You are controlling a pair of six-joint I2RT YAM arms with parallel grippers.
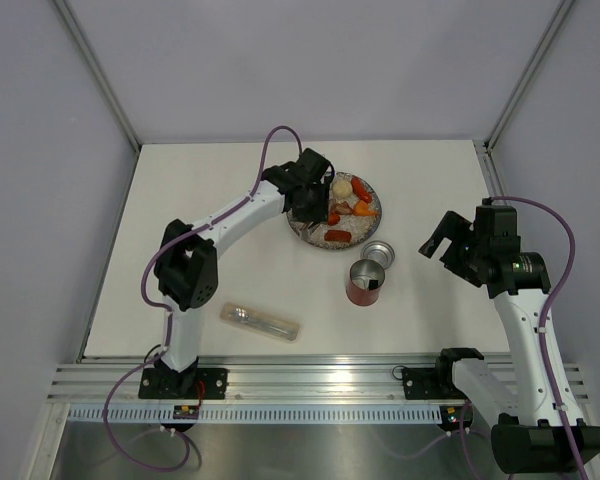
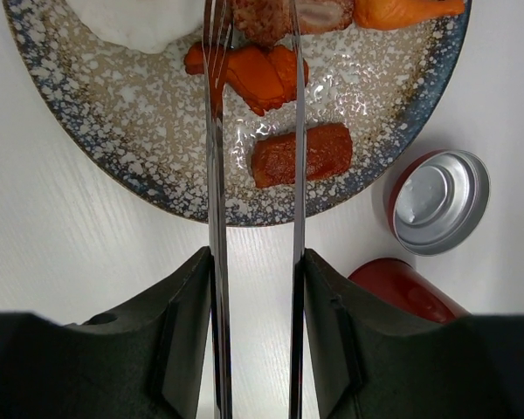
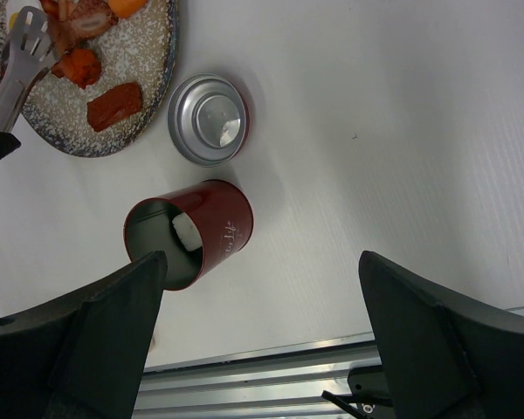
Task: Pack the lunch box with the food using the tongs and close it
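A speckled plate (image 1: pixel 315 237) holds a white piece (image 2: pixel 135 19), orange pieces (image 2: pixel 266 83), browned meat (image 2: pixel 323 16) and a brown-red piece (image 2: pixel 327 150). My left gripper is over it, part open, with metal tongs (image 2: pixel 217 183) between its fingers, their tips over the meat and orange piece. My right gripper stands open at the right, nothing between its fingers. A red canister (image 3: pixel 227 227) with something white inside stands near the plate, beside its metal lid (image 3: pixel 205 118).
A long tray with utensils (image 1: pixel 265 322) lies at the front left. The table's left and right parts are clear.
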